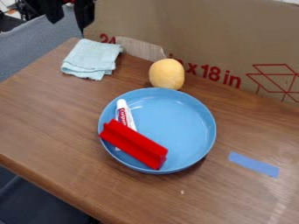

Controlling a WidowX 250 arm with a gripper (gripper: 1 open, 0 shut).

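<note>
My gripper (pixel 55 12) is a dark shape at the top left edge of the camera view, mostly cropped and apart from the objects; its fingers are too unclear to read. A light blue plate (pixel 187 122) sits on the wooden table and holds a red block-like object (pixel 133 143) and a white tube with red lettering (pixel 125 114). A folded pale blue cloth (pixel 89 59) lies at the back left, below the gripper. A round yellow object (pixel 167 73) stands behind the plate.
A cardboard wall (pixel 222 35) closes off the back. A blue tape strip (pixel 253 164) lies at the right. The wooden table (pixel 59 122) is clear at the left and front, with its edge at the lower left.
</note>
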